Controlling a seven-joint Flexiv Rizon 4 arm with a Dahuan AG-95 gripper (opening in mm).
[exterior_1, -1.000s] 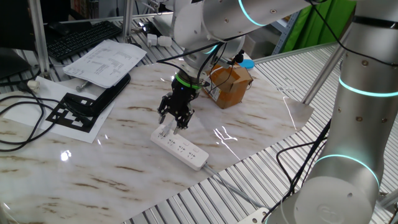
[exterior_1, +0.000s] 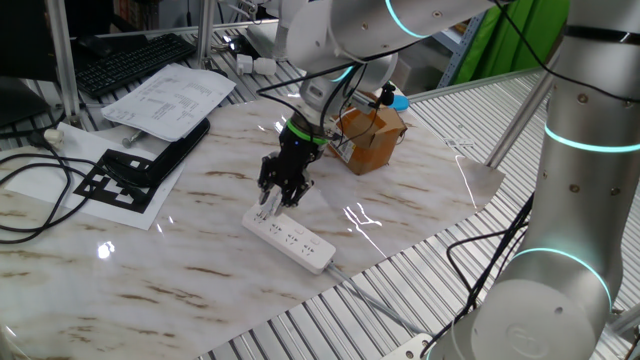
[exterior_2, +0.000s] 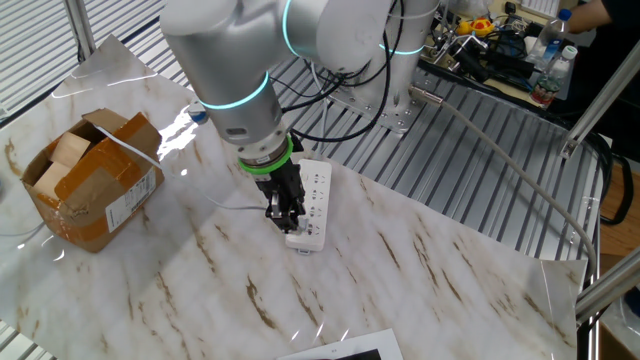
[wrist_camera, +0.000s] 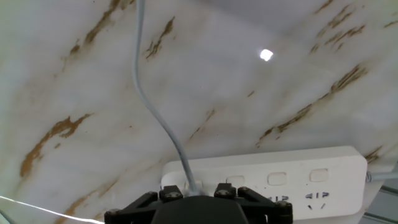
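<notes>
A white power strip lies flat on the marbled table, its far-left end under my gripper. A pale plug sits at that end, between or just beside the fingers; the black fingers partly cover it. From the plug a grey cable runs away across the table in the wrist view. There, the black fingertips stand on both sides of the cable's end, and the gripper's dark body hides the plug itself. Whether the fingers press on the plug cannot be made out. In exterior view 2 the gripper points down at the strip's near end.
An open cardboard box stands on the table, apart from the strip. Papers, a black tray-like object and a printed marker sheet lie on the far left. Bare tabletop surrounds the strip's left side.
My gripper has come slightly lower over the plug, and its fingers look closer together than one second ago. The power strip has stayed in place.
</notes>
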